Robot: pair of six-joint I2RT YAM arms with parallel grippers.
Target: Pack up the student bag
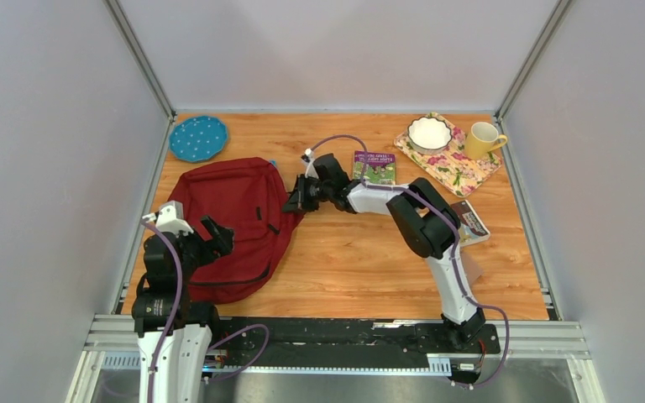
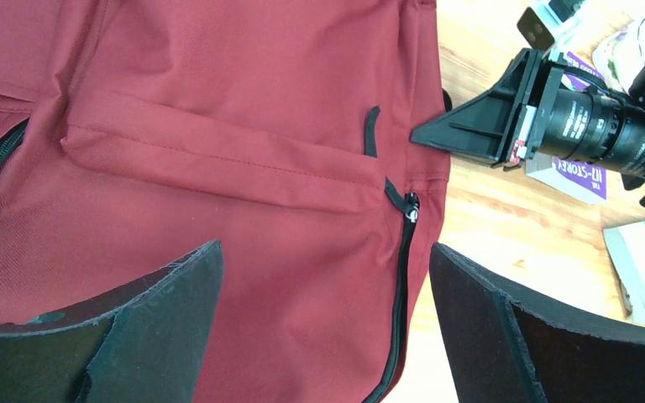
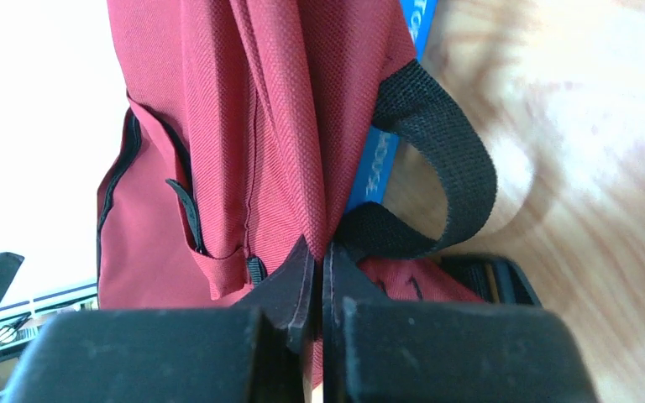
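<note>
The dark red bag (image 1: 231, 222) lies flat on the left half of the wooden table, its pocket zips facing up. At the bag's right edge, my right gripper is shut on a pinched fold of the red fabric (image 3: 302, 151). A black strap loop (image 3: 470, 180) and a blue object (image 3: 378, 164) show beside that fold, partly under the bag. Over the bag's lower left, my left gripper stands open, with no cloth between its fingers. What the bag contains is hidden.
Under the right arm lies a purple and green book (image 1: 376, 168); another book (image 1: 472, 225) is at the right. A floral tray (image 1: 462, 175) with a bowl (image 1: 429, 134) and yellow mug (image 1: 480, 140) occupies the back right. A blue plate (image 1: 198, 138) sits back left. Front middle is clear.
</note>
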